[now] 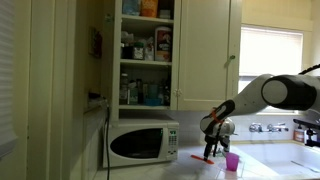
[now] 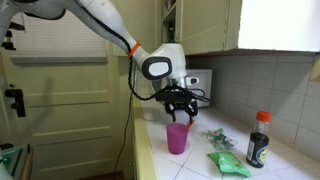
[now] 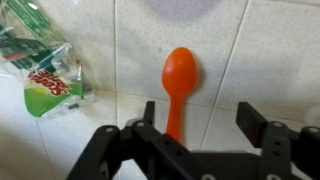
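Note:
An orange-red spoon (image 3: 179,82) lies on the white tiled counter, its bowl pointing up the wrist view and its handle running down toward my gripper. My fingers stand apart on either side of the handle's line, with nothing gripped between them. Part of the handle is hidden behind the gripper body. In exterior view 1 the spoon (image 1: 203,161) shows as a thin orange streak beside the gripper (image 1: 209,157). A pink-purple cup (image 2: 177,138) stands upright on the counter near the gripper, also visible as the cup (image 1: 232,161) in exterior view 1.
A clear packet with a green and red label (image 3: 48,90) lies left of the spoon in the wrist view. Exterior view 2 shows a green bag (image 2: 229,164) and a dark bottle with a red cap (image 2: 259,143). The microwave (image 1: 143,143) stands left of the work area.

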